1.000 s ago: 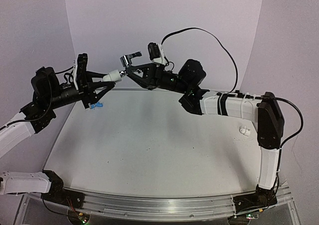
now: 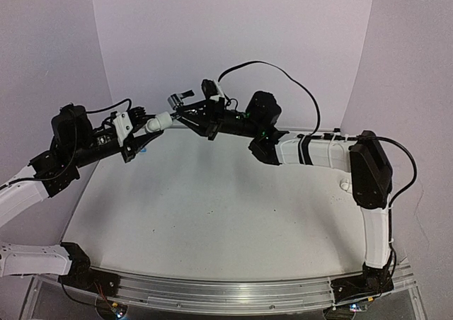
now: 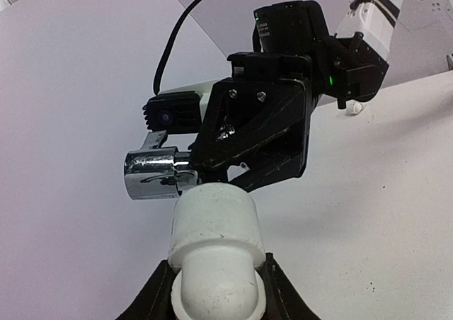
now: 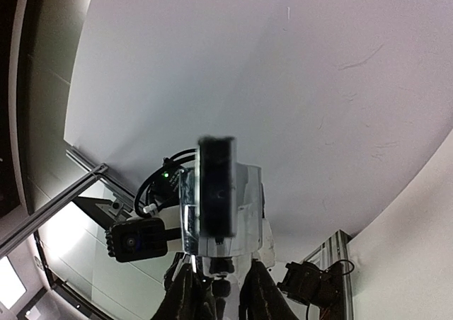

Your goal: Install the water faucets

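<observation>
A white pipe fitting is held in my left gripper, its fingers shut round the fitting's near end in the left wrist view. Opposite it, my right gripper is shut on a chrome faucet with a lever handle. In the right wrist view the faucet body rises from between the fingers, the dark handle in front of it. Fitting and faucet are end to end in the air above the table. In the left wrist view the faucet's body is in plain sight left of the right fingers, just above and to the left of the fitting's far end.
Another white fitting lies at the table's right edge. A small blue object lies at the back left, partly behind the left gripper. The middle of the white table is clear. Black cables loop above the right arm.
My left gripper has rolled about its axis and shifted slightly with the fitting. The right gripper has tilted and moved a little left and down, carrying the faucet.
</observation>
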